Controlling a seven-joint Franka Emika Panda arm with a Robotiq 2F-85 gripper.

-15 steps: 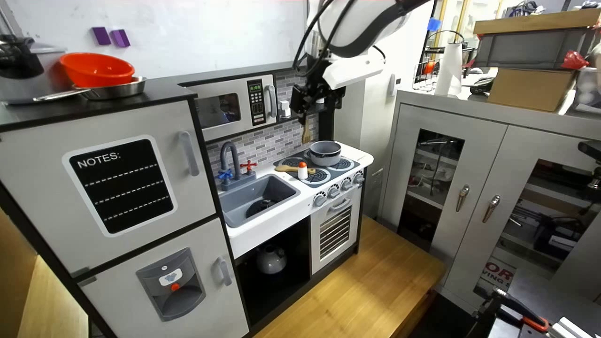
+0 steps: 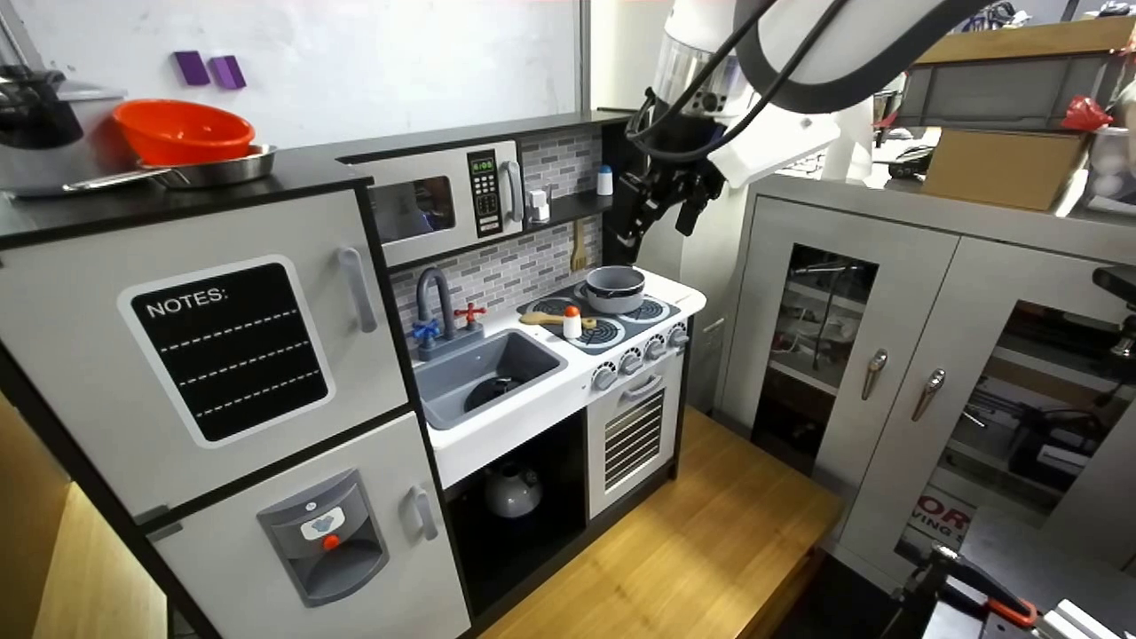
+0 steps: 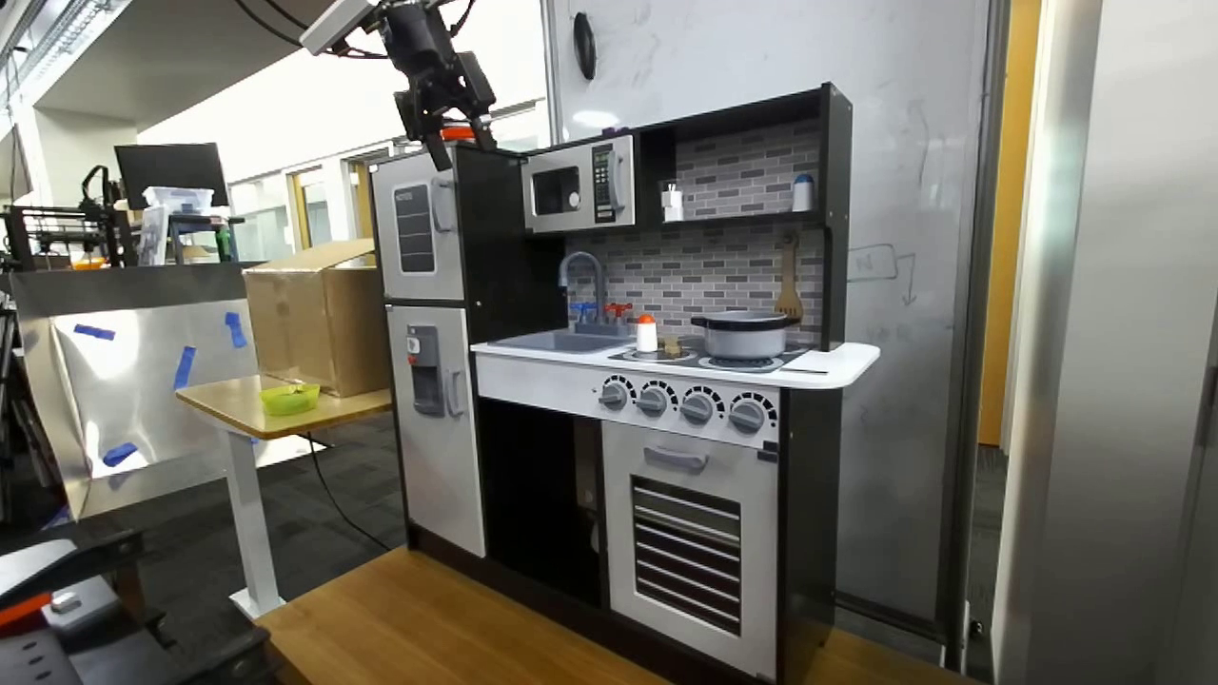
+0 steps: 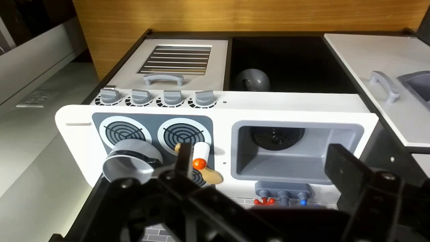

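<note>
My gripper (image 2: 658, 229) hangs in the air, well clear of the toy kitchen's counter (image 2: 682, 294). In the wrist view its two dark fingers (image 4: 345, 163) stand wide apart, open, with nothing between them. A grey pot (image 4: 131, 159) sits on a burner of the stove. Beside it, a white shaker with an orange top (image 4: 201, 154) stands upright at a wooden spoon (image 2: 540, 319) lying across the stovetop. The sink (image 4: 298, 163) holds a black lid (image 4: 277, 137). A grey kettle (image 2: 513, 490) rests in the open cupboard below.
On the fridge top are an orange colander (image 2: 183, 130) and a metal pan (image 2: 218, 169). The upper shelf carries a blue-topped shaker (image 3: 802, 193) and another shaker (image 3: 671, 204). A wooden spatula (image 3: 788, 280) hangs on the back wall. Counter space right of the stove is bare.
In exterior view 1, the arm and gripper have shifted right and slightly down, uncovering the blue-topped shaker. The kitchen objects have not moved.
</note>
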